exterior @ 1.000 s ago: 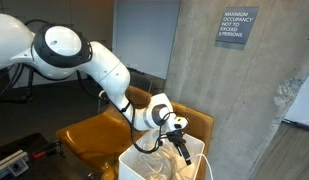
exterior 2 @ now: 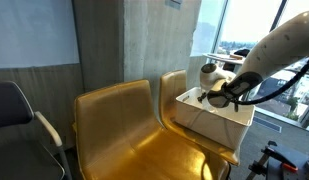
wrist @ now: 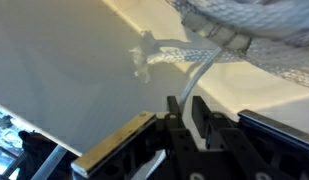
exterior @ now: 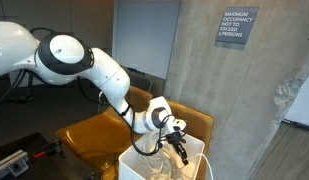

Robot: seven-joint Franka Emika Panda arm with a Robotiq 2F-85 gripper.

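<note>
My gripper (exterior: 180, 154) reaches down into a white open box (exterior: 130, 165) beside the tan chairs. In the wrist view the gripper stands part open, a narrow gap between its fingertips. A thin pale cord (wrist: 199, 75) runs from that gap up to a white braided rope or mesh bundle (wrist: 234, 40). Whether the fingers press on the cord is hard to see. A frayed loose end (wrist: 144, 55) of the braid lies against the pale box surface. In exterior view 2 the box (exterior 2: 209, 125) hides the fingertips from sight.
Tan chairs (exterior 2: 119, 125) stand next to the box, close to the arm. A white cord (exterior: 207, 163) hangs over the box's right side. Behind is a concrete wall (exterior: 269, 85); open floor lies to the right.
The gripper has shifted only slightly around the same place in the box. The box and chairs stand where they were.
</note>
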